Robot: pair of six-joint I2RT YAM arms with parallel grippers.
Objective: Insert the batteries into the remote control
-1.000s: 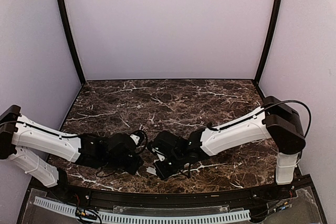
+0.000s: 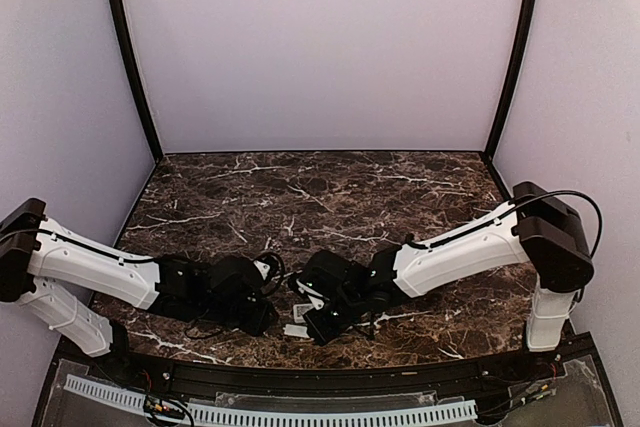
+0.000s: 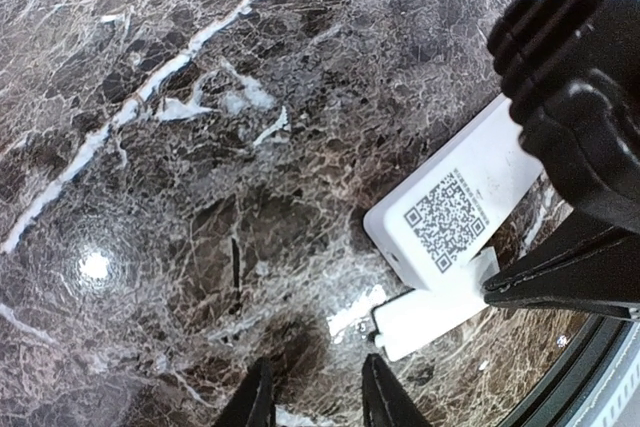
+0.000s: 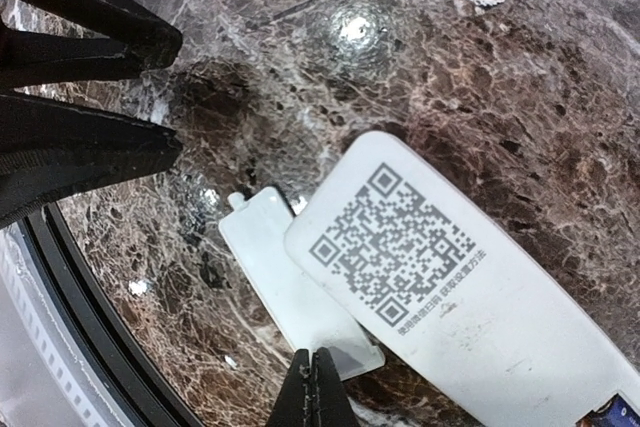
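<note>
The white remote (image 4: 450, 297) lies back-up with its QR code showing; a blue battery (image 4: 615, 414) peeks in at the bottom right of the right wrist view. The loose white battery cover (image 3: 430, 317) (image 4: 275, 257) lies beside the remote, partly under its edge. My right gripper is shut, its tips over the cover's end, nothing visible between them. My left gripper stands open to the left of the cover, nothing between its fingertips. The top view mostly hides both objects behind the arms.
The marble table (image 2: 320, 192) is clear behind the arms. Its dark front edge (image 2: 300, 375) runs close by the cover. The two grippers are close together at front centre.
My right arm has shifted slightly right and toward the front; more of the white cover shows in the top view. The left arm has moved very little.
</note>
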